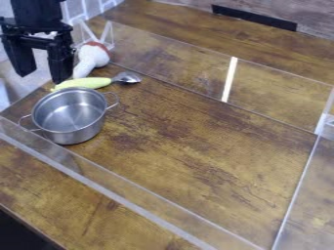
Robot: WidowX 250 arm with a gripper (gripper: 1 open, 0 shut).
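My black gripper (39, 61) is at the upper left of the camera view, open, raised above and behind a steel pot (68, 117) with two wire handles. The pot sits upright on the wooden surface inside the clear-walled area. Behind it lie a pale yellow-green elongated object (81, 84) and a metal spoon-like piece (127, 78), and further back a white object (92, 57) with some red on it, partly hidden.
Clear walls (229, 78) enclose the work area on the back, right and front. The middle and right of the wooden floor (209, 156) inside them are bare.
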